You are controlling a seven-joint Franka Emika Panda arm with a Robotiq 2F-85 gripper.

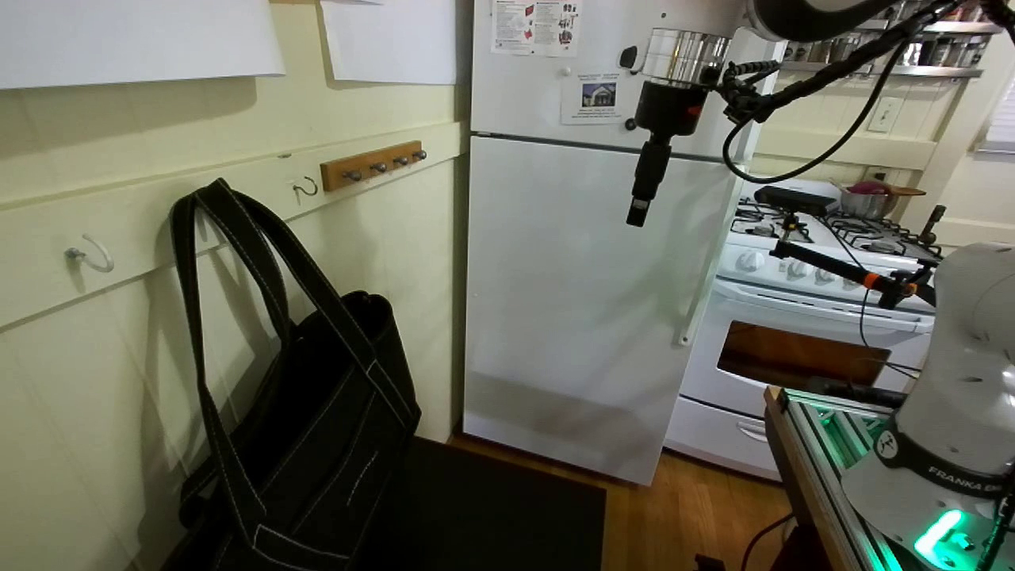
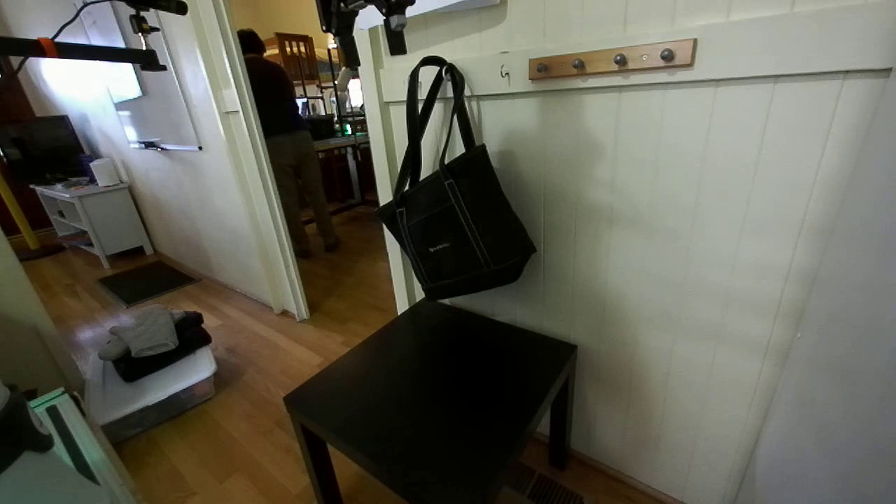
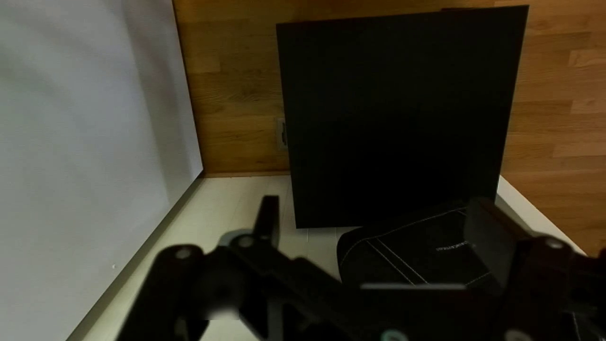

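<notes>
A black tote bag (image 1: 314, 428) with white stitching hangs by its two handles against the wall; its hook is hidden behind them. The second exterior view shows the bag (image 2: 462, 222) tilted, just above the back corner of a black table (image 2: 437, 378). My gripper (image 1: 637, 214) points down in front of the fridge, apart from the bag. In the wrist view my gripper is open, its fingers (image 3: 267, 219) wide apart. Beyond them, lower down, lie the tabletop (image 3: 397, 113) and part of the bag (image 3: 420, 247). Nothing is held.
The white fridge (image 1: 571, 314) stands behind my gripper, and the stove (image 1: 799, 323) is to its right. A white hook (image 1: 93, 254), a small dark hook (image 1: 305, 186) and a wooden peg rail (image 1: 373, 166) are on the wall. The tabletop is clear.
</notes>
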